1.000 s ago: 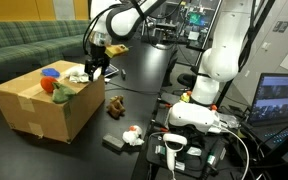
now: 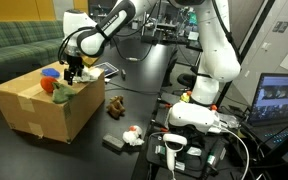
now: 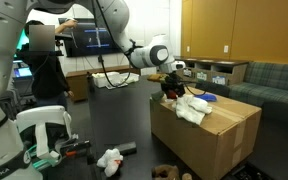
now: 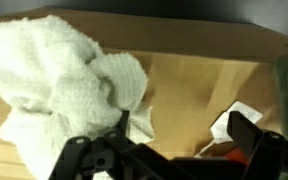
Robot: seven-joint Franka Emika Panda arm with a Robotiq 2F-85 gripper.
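My gripper (image 2: 80, 70) hangs just over the top of a cardboard box (image 2: 36, 118), its fingers open with nothing between them. A white cloth (image 4: 69, 90) lies crumpled on the box, on the left side of the wrist view, partly behind one of the fingers (image 4: 115, 150). Also on the box top are a red object (image 2: 48, 84), a green cloth-like thing (image 2: 62, 93) hanging at the edge, and a blue item (image 2: 51, 73). A small white tag (image 4: 235, 121) rests on the cardboard near the other finger.
Beside the box on the dark tabletop are a brown toy (image 2: 115, 107), a dark grey block (image 2: 113, 143) and a red-and-white item (image 2: 133, 135). An open laptop (image 2: 275, 100) stands far right. A green sofa (image 2: 24, 35) is behind the box.
The arm has swung left across the box, from its right edge to over the middle of its top. Objects on the box and tabletop look unmoved.
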